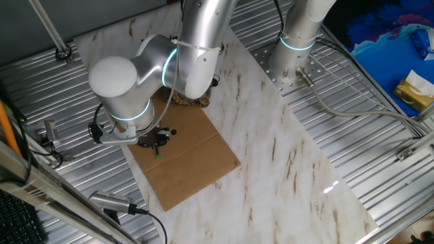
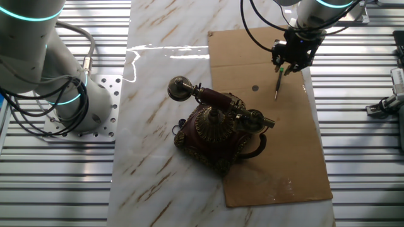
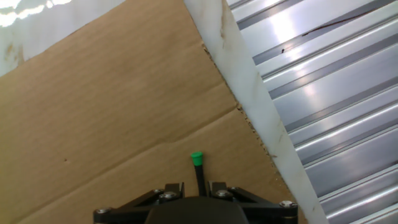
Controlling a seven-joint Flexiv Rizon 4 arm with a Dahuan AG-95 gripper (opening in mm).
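A thin dark tool like a screwdriver or pen, with a green end (image 3: pixel 197 158), lies on the brown cardboard sheet (image 2: pixel 278 170). In the wrist view its dark shaft runs down between the fingers of my gripper, with a gap on either side. The gripper is open, low over the sheet's edge. Its lower end is hidden behind the gripper body there. Exterior view 2 shows the tool's thin tip (image 2: pixel 276 98) pointing away from the gripper (image 2: pixel 287 66). From exterior view 1, the green end (image 1: pixel 158 156) shows just beside the gripper.
An ornate old-style telephone (image 2: pixel 214 129) stands partly on the cardboard. A small dark disc (image 2: pixel 255 88) lies on the sheet. Marble-patterned tabletop (image 1: pixel 271 156) is clear on one side, with metal slats (image 3: pixel 336 93) beyond its edge. A camera-like device (image 1: pixel 112 202) stands near the table.
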